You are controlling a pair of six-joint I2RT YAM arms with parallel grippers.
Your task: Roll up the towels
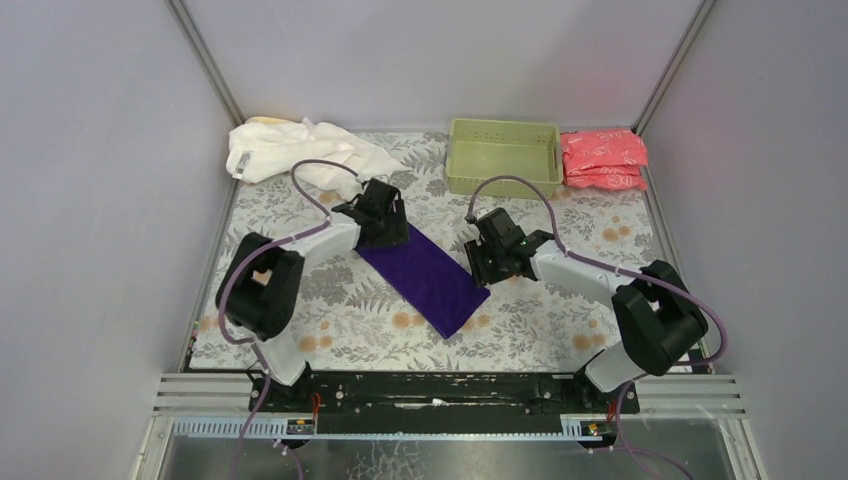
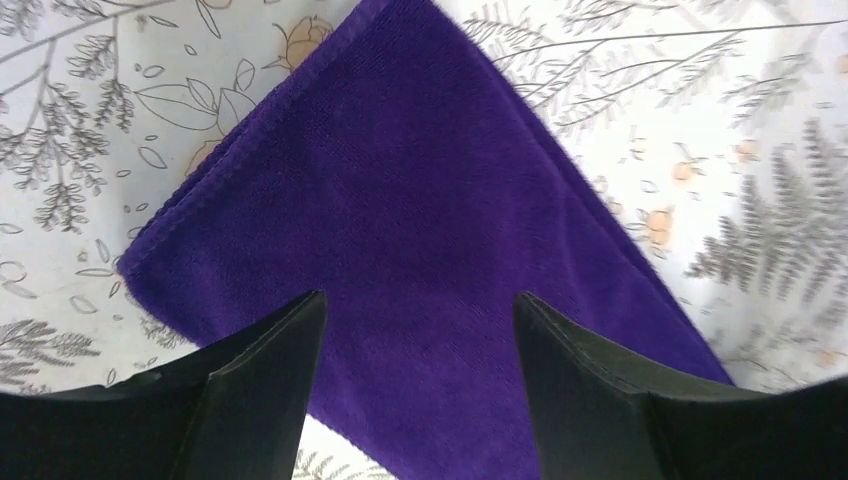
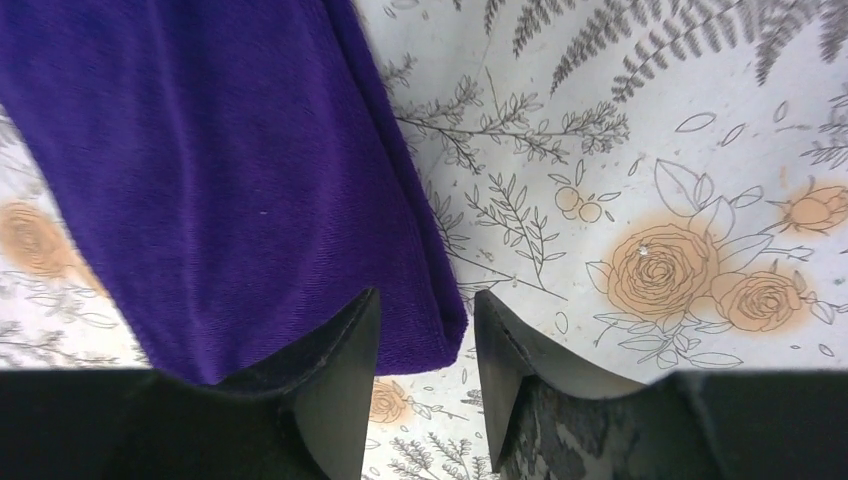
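A dark purple towel, folded into a long strip, lies slanted across the middle of the table. My left gripper is open above its far-left end, with the cloth flat below and nothing gripped. At the near-right end my right gripper stands partly open over a corner of the towel. That corner, with its folded layers showing, sits between and below the fingertips; no grip on it shows. In the top view both arms cover parts of the towel's ends.
White towels lie heaped at the back left. An empty green basket stands at the back, beside folded red towels. The table's front area is clear.
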